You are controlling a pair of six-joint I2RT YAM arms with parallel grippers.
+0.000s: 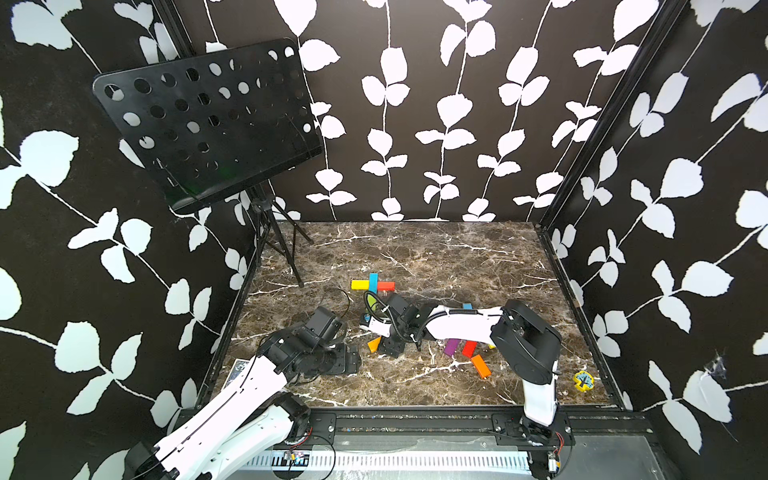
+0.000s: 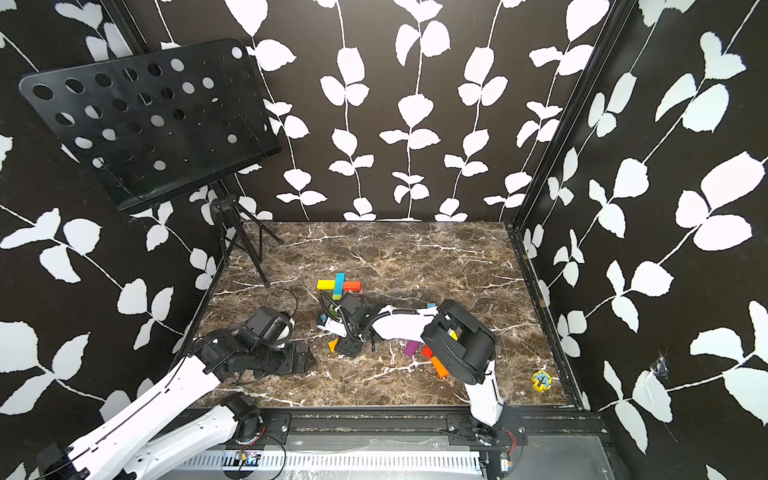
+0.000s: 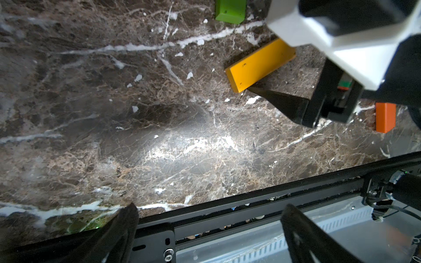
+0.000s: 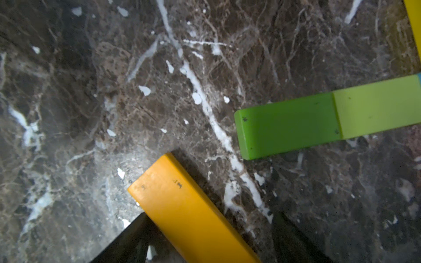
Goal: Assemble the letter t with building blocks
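Note:
A t-like shape of blocks lies flat: a yellow block (image 1: 360,285) and a red block (image 1: 386,286) flank a blue block (image 1: 373,280). A light green block (image 4: 377,107) and a darker green block (image 4: 287,127) run end to end below it. An orange-yellow block (image 4: 188,210) lies slanted near the green end, apart from it. My right gripper is low over this block, its fingers spread on either side with a gap on the right. One right finger (image 3: 280,103) shows beside the block. My left gripper is open and empty at the front left.
Purple (image 1: 451,347), red (image 1: 469,349) and orange (image 1: 481,366) blocks lie under or near the right forearm. A yellow round object (image 1: 584,381) sits at the right front. A tripod stand (image 1: 276,228) is at the back left. The back of the table is otherwise clear.

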